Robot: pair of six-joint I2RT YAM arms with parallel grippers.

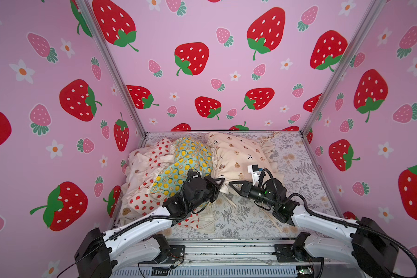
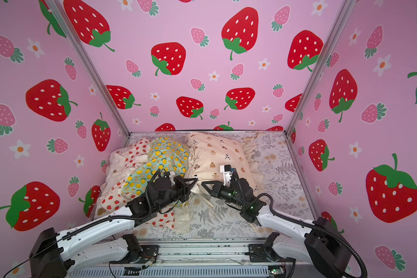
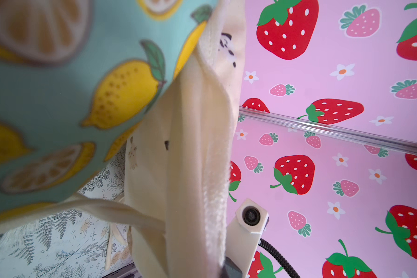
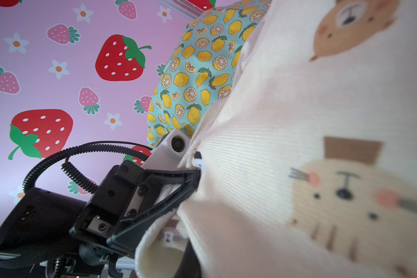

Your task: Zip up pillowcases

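Note:
The cream pillowcase [image 1: 236, 155] with small animal prints lies plump in the middle, its near end between my two grippers. My left gripper [image 1: 222, 179] is shut at the near left corner; in the right wrist view its fingers [image 4: 176, 197] meet at the cloth [image 4: 264, 115], and folds run toward them. My right gripper [image 1: 230, 184] is shut just to the right, close to the left one, with nothing seen between its fingers. In the left wrist view a pale cloth edge [image 3: 190, 153] hangs down the middle. The zipper pull cannot be made out.
A lemon-print pillow [image 1: 187, 157] lies left of the cream one, partly filling the left wrist view. Strawberry-print cloth [image 1: 141, 197] is heaped at far left. Bare patterned mat [image 1: 292, 162] shows at right. Pink walls enclose the sides and back.

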